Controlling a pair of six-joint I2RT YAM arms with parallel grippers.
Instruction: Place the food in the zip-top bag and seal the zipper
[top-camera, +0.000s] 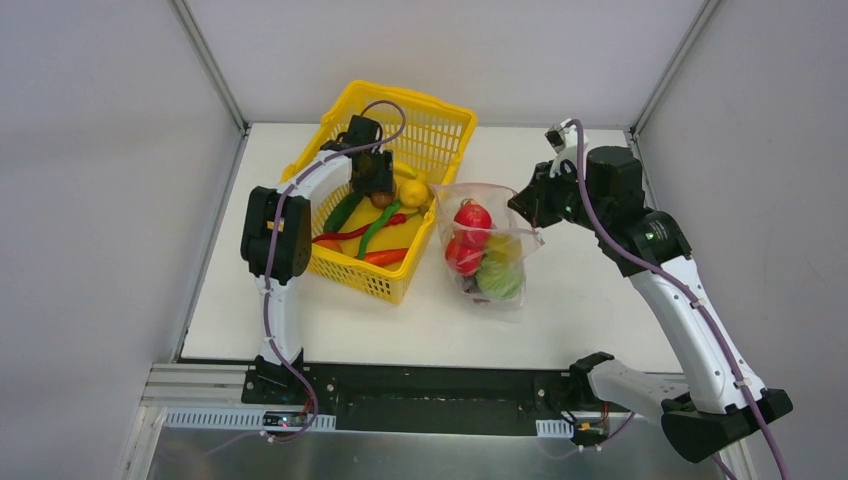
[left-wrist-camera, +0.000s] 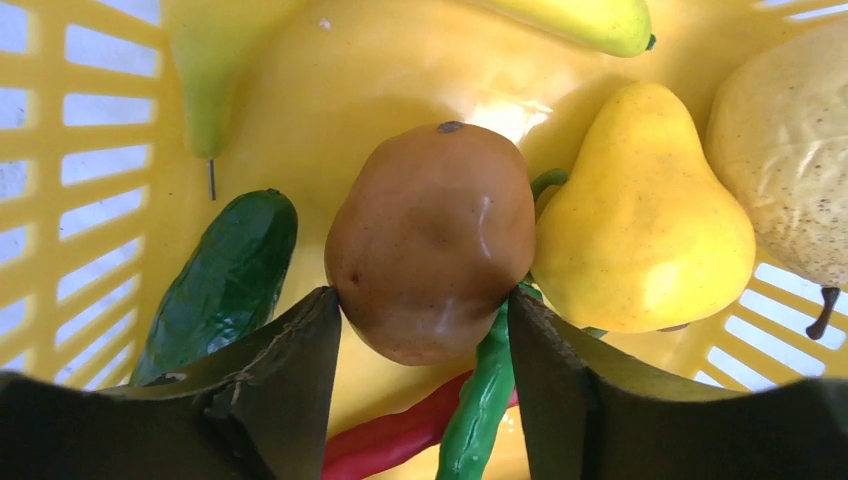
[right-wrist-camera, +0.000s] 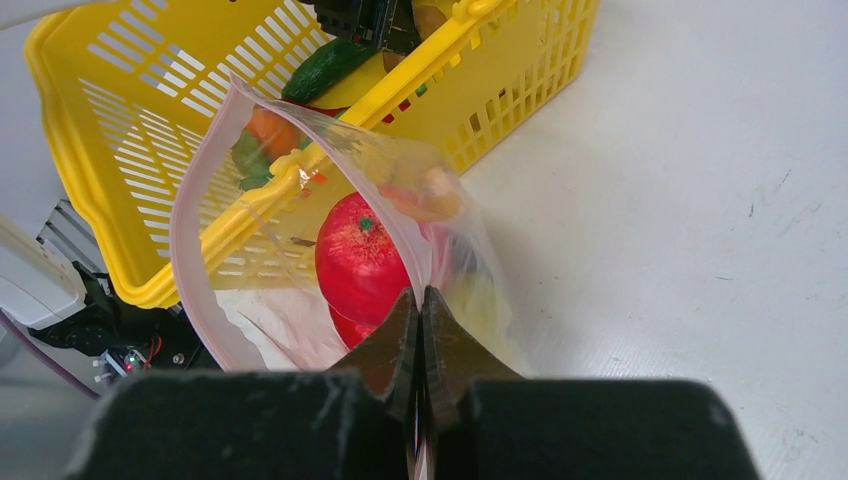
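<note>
Inside the yellow basket (top-camera: 380, 285), my left gripper is part open, fingertips touching either side of a brown round food (left-wrist-camera: 430, 240); whether it grips cannot be told. A cucumber (left-wrist-camera: 220, 280), yellow pear (left-wrist-camera: 640, 230), red chili (left-wrist-camera: 390, 440) and green chili (left-wrist-camera: 470, 430) lie around it. The clear zip top bag (top-camera: 485, 260) holds red items, a green item and yellow food. My right gripper is shut on the bag's rim, beside the opening.
The bag stands just right of the basket on the white table (top-camera: 580, 320). Bare table lies at the front and right; grey walls surround it.
</note>
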